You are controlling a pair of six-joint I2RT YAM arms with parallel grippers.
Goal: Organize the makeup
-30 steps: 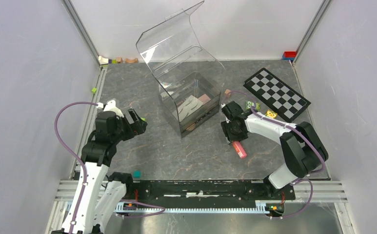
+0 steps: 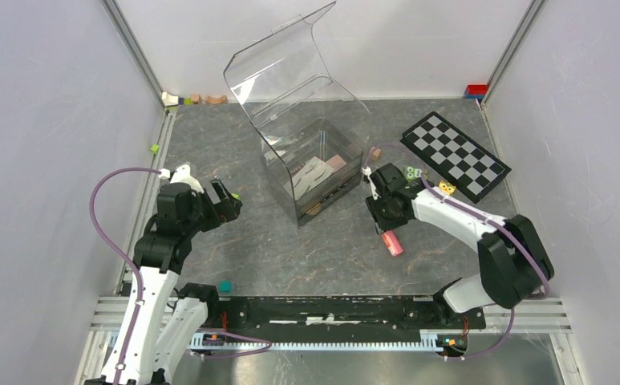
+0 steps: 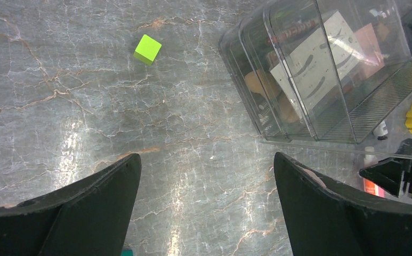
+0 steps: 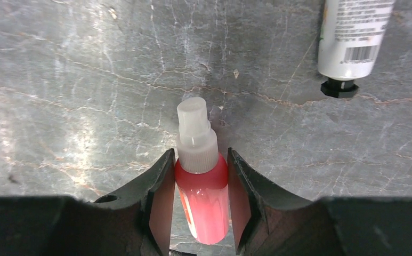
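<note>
In the right wrist view, a pink bottle with a clear cap is pinched by my right gripper, a finger against either side. From above, the bottle's base end sticks out below that gripper toward the front. A clear organizer box stands mid-table with its lid raised; a white sheet, a pink piece and other items lie inside. Another bottle, white with a black cap, lies on the table at the upper right of the right wrist view. My left gripper hangs open and empty left of the box.
A black checkered board lies at the back right, with yellow and green blocks near it. In the left wrist view a green cube rests left of the box. A teal block sits near the front edge. The front middle is clear.
The right gripper has shifted slightly with the pink bottle. The left arm is unmoved.
</note>
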